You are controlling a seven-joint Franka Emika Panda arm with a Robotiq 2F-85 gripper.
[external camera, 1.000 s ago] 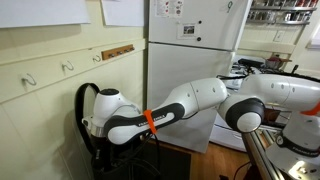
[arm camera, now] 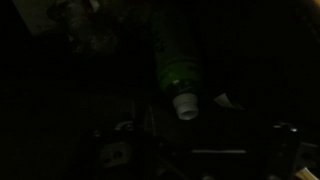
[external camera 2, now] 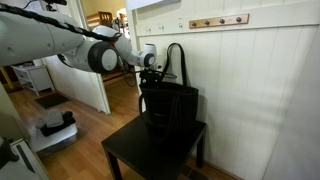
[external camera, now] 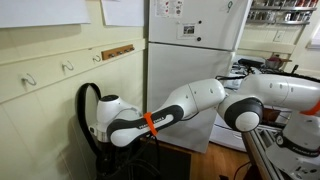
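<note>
A black tote bag (external camera 2: 170, 108) stands on a black table (external camera 2: 135, 145), its strap loops rising against the wall. In the dark wrist view, a green bottle (arm camera: 180, 75) with a white cap (arm camera: 186, 106) lies ahead, its cap end toward my gripper. The fingers stand apart at the lower edge of that view, nothing visible between them, and the bottle is beyond the tips. Seen from outside, the end of my arm (external camera 2: 150, 55) is beside the bag's top; the fingertips are hard to make out there.
A wall rail with hooks (external camera: 118, 51) runs above the bag. Something pale and crumpled (arm camera: 90, 30) shows dimly near the bottle. The white fridge (external camera: 185, 80) is behind the arm.
The end of my arm has shifted slightly down and to the right in exterior view 1. The bag looks the same.
</note>
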